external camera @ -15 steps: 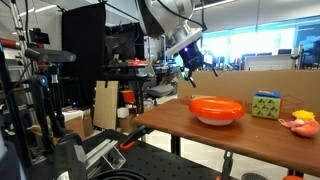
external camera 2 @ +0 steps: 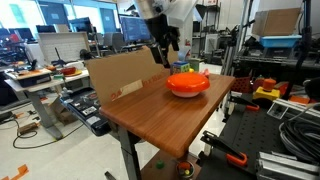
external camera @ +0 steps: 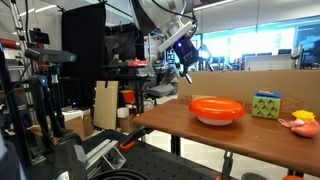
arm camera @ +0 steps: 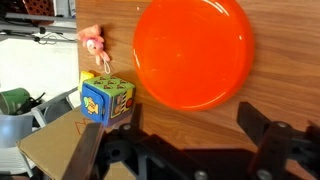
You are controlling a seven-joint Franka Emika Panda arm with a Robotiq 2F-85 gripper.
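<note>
A wide red-orange bowl, paler underneath, rests on the wooden table. Its smooth top fills much of the wrist view. My gripper is above the table, its dark fingers well apart, with only tabletop visible between them. In exterior view 1 the gripper hangs above and left of the bowl, clear of it.
A blue, green and yellow box stands behind the bowl. Beside it lies a pinkish-orange toy with something yellow. A cardboard panel borders the table. The near tabletop in exterior view 2 is bare.
The arm's upper links have risen slightly and shifted left in exterior view 1. The bowl, box and toy stay where they were.
</note>
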